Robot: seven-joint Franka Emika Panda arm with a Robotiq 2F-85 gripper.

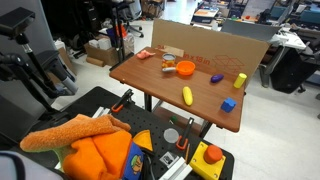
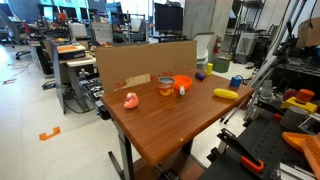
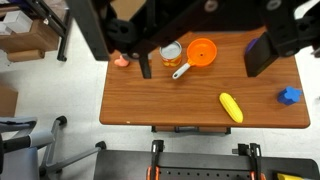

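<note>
In the wrist view my gripper is open above the table, its dark fingers wide apart and nothing held between them. Below the gap lies an orange bowl [image 3: 203, 51], with a small pale-ended item [image 3: 181, 71] against its near left side and a can [image 3: 170, 51] to its left. A yellow corn cob [image 3: 231, 107] rests nearer the front edge. To its right is a blue block [image 3: 290, 95]. Exterior view 1 also shows a purple object [image 1: 217, 78], a yellow cylinder [image 1: 240, 80] and a pinkish object [image 1: 147, 53] at the far left.
A cardboard panel [image 2: 150, 62] stands upright along the table's back. The front left of the wooden tabletop [image 2: 165, 130] is bare. Before the table, an orange cloth [image 1: 95, 150] and a yellow box with a red button [image 1: 211, 156] lie on a dark surface.
</note>
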